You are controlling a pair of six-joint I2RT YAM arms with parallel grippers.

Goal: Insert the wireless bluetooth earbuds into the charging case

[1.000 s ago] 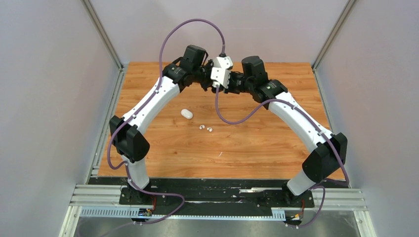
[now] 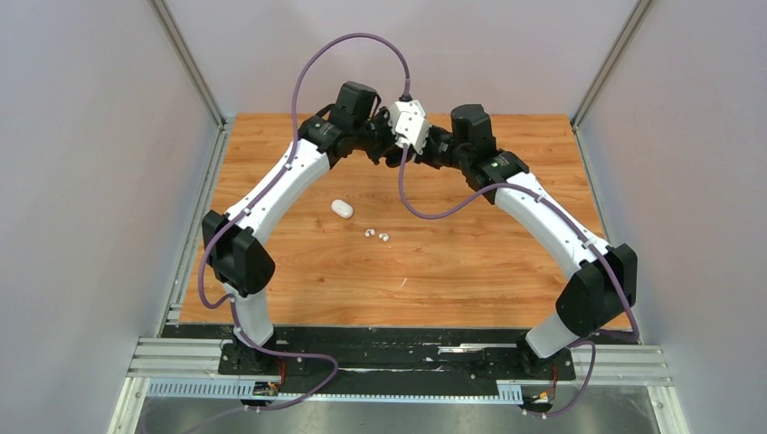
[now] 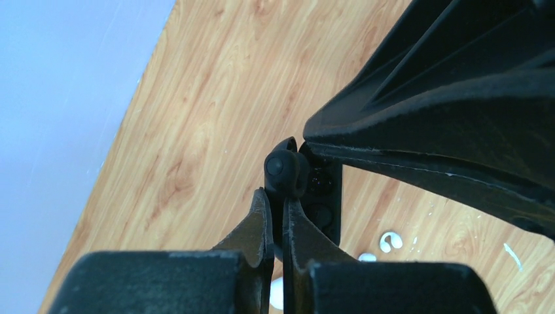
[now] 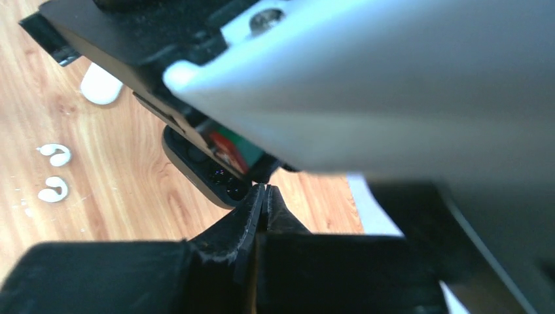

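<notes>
My left gripper is shut on a black charging case (image 3: 332, 203), raised above the table and partly hidden behind the fingers. A black rounded earbud (image 3: 280, 171) shows at the case's upper end, just beyond the left fingertips; how deep it sits cannot be told. In the right wrist view the case (image 4: 203, 176) is partly covered by the left gripper's housing. My right gripper is shut with nothing between its fingers; its tips end close beside the case, and the earbud lies outside them. Both grippers crowd together in the top view, hiding the case.
Two white earbuds (image 2: 377, 235) and a white case (image 2: 342, 209) lie on the wooden table (image 2: 434, 280). The left arm's housing (image 4: 137, 39) fills the space close above the right fingers. The table's front half is mostly clear.
The right gripper has gone from open to shut and drawn slightly right, away from the earbud. Its fingers missed the black earbud at the case's upper end and closed on nothing. The left gripper still holds the case.
</notes>
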